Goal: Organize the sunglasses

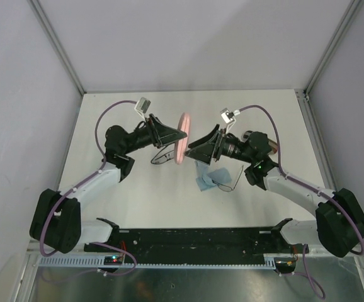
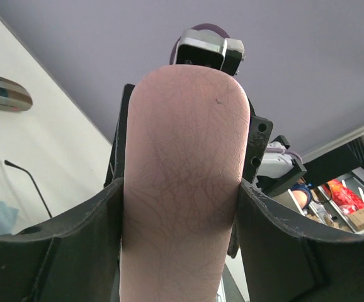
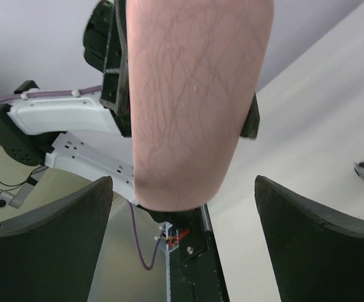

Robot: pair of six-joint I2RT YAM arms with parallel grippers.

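Note:
A pink glasses case (image 1: 182, 138) is held up above the table by my left gripper (image 1: 174, 136), shut on it; it fills much of both wrist views (image 2: 182, 176) (image 3: 194, 107). My right gripper (image 1: 202, 148) is open just right of the case, its fingers facing it (image 3: 43, 251). On the table below lie dark-framed glasses (image 1: 160, 158), a blue cloth (image 1: 206, 179) and another pair of glasses (image 1: 227, 187), partly hidden by the arms.
A striped case lies at the right side, mostly behind my right arm in the top view. The table's back and left-rear are clear; its front edge borders a dark gap.

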